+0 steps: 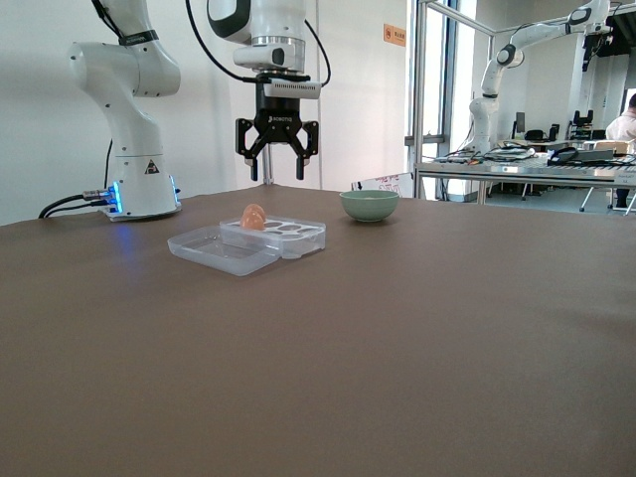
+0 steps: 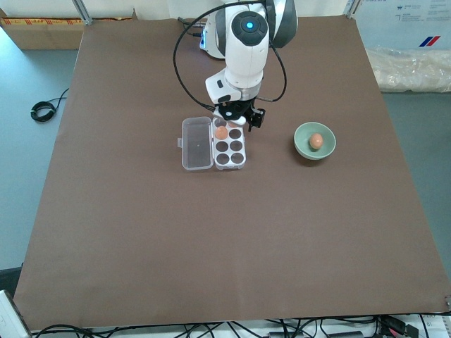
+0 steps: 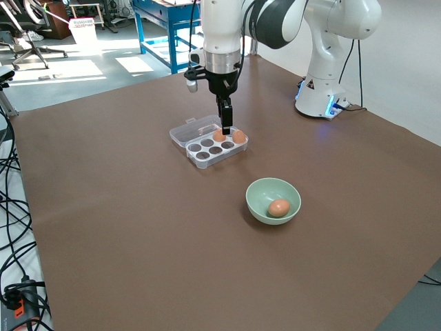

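A clear plastic egg carton (image 2: 230, 160) lies open on the brown table, lid (image 2: 197, 144) to the left in the left view, with brown eggs (image 3: 239, 136) in some compartments and the other compartments empty. A pale green bowl (image 2: 306, 146) to its right holds one egg (image 3: 279, 207). My black gripper (image 1: 277, 169) is above the carton's back part, open with nothing visible between its fingers in the top view. In the right view it hides part of the carton.
The white arm base (image 1: 145, 199) stands at the table's back. The brown tabletop (image 2: 225, 239) is clear around and in front of the carton and bowl. Cables run along the table's outer edge.
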